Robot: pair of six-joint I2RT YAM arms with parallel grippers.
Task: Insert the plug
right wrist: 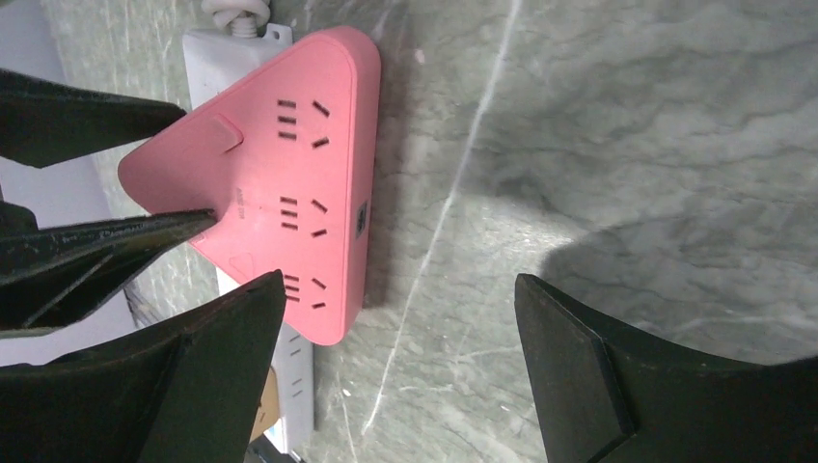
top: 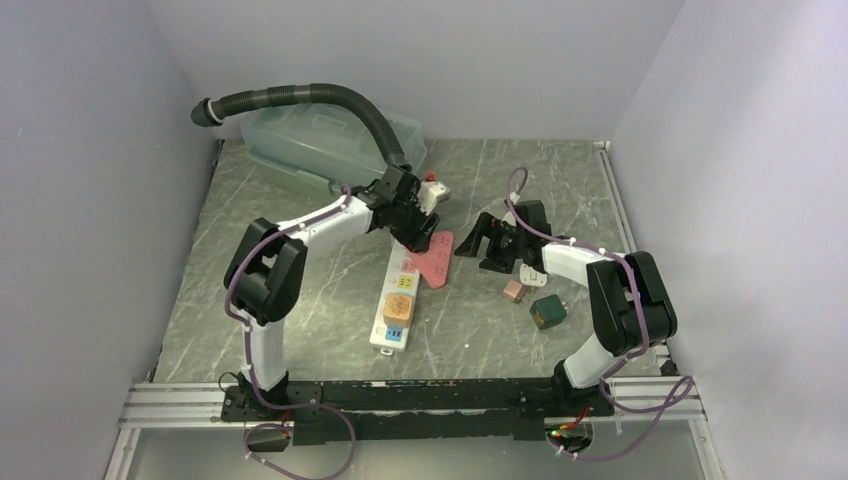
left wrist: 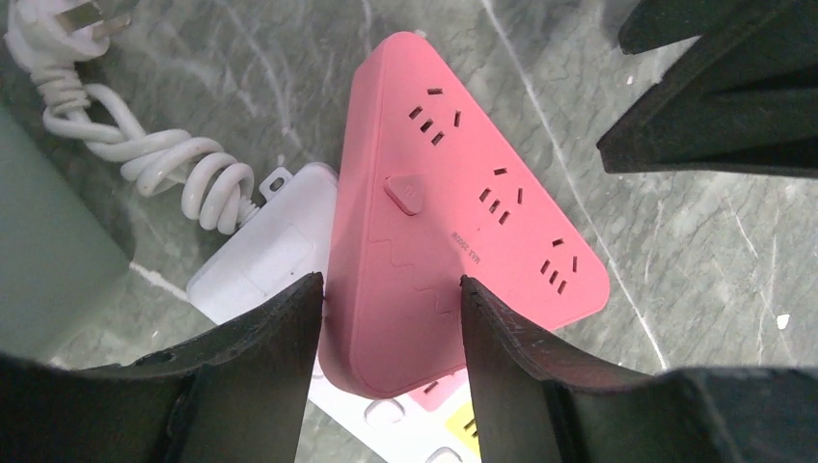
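Note:
A pink triangular socket block (left wrist: 424, 241) lies over the end of the white power strip (top: 392, 300). My left gripper has one finger on each side of the block's narrow end, close against it; whether it is clamped is unclear. To the right of the block, my right gripper stands open over bare table, its fingers (right wrist: 588, 376) wide apart and empty. Slots dot the block's upper face. Whether it is fully seated in the strip is hidden. A tan cube plug (top: 398, 309) sits on the strip's lower part.
Behind the left arm stands a translucent green box (top: 330, 150). A black hose (top: 340, 95) arches above it. In front of the right gripper lie a small pinkish cube (top: 514, 291), a dark green block (top: 548, 312) and a white piece (top: 533, 276). Front centre table is clear.

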